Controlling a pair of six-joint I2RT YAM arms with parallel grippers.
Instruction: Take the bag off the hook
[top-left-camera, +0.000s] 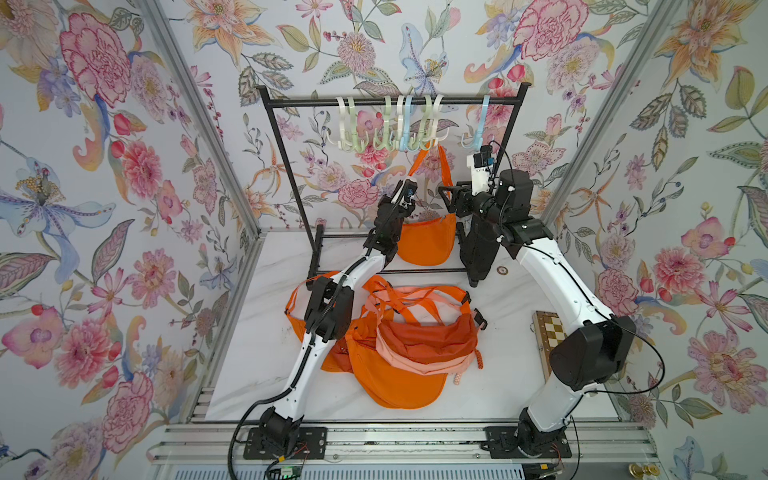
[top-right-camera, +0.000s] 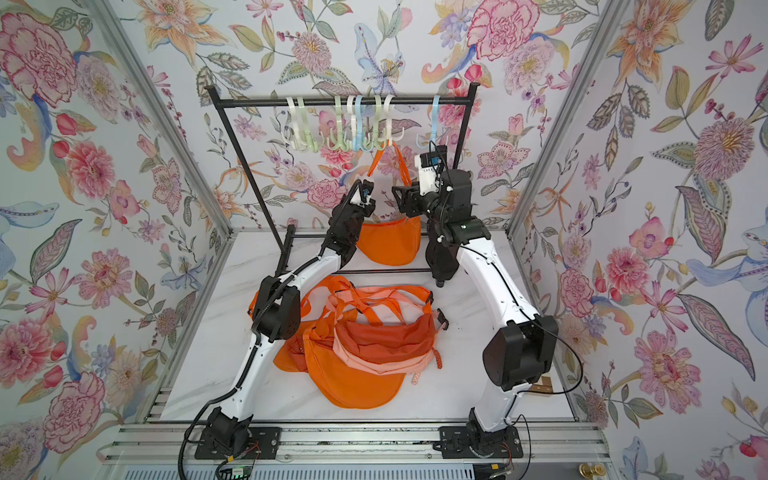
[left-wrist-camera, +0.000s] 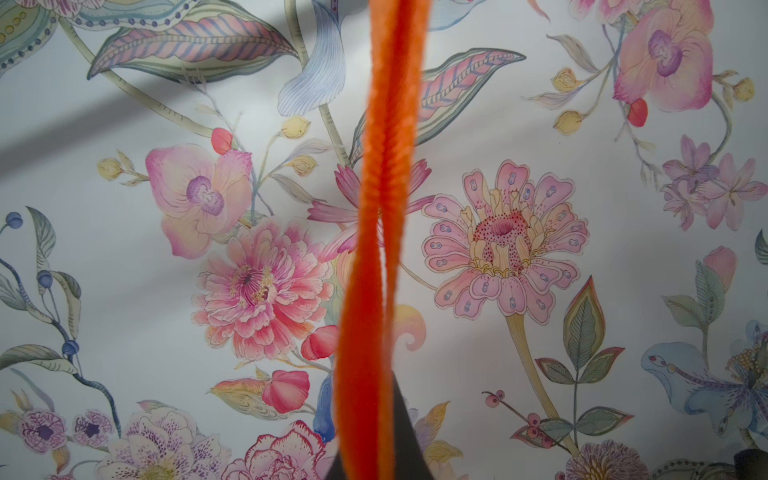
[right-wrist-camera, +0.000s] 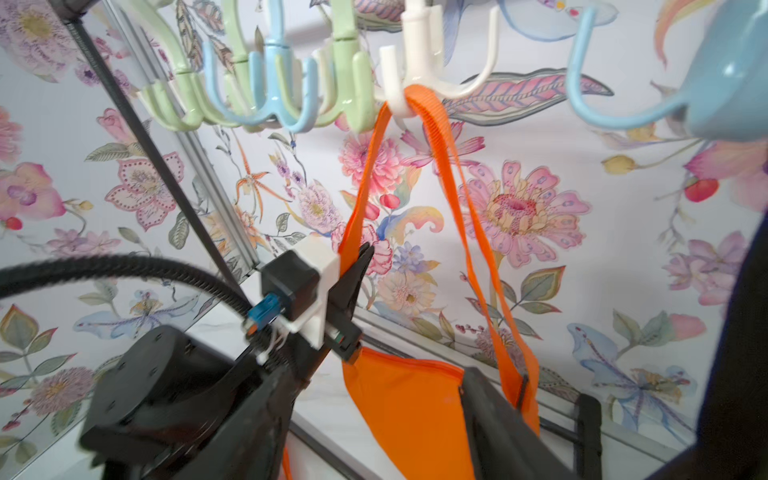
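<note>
An orange bag (right-wrist-camera: 404, 400) hangs by its strap (right-wrist-camera: 472, 224) from a white hook (right-wrist-camera: 420, 48) on the rail. My left gripper (top-left-camera: 406, 190) is up at the bag's left strap, which fills the middle of the left wrist view; in the right wrist view it appears shut at that strap, though its fingertips are partly hidden. My right gripper (top-left-camera: 448, 196) is beside the right strap, its fingers part open in the right wrist view, with the strap beyond them and no clear hold on it.
More hooks (top-left-camera: 385, 120) hang along the rail (top-left-camera: 304, 103). Several orange bags (top-left-camera: 400, 384) lie heaped on the table below. The table's left and right sides (top-left-camera: 240, 336) are mostly bare.
</note>
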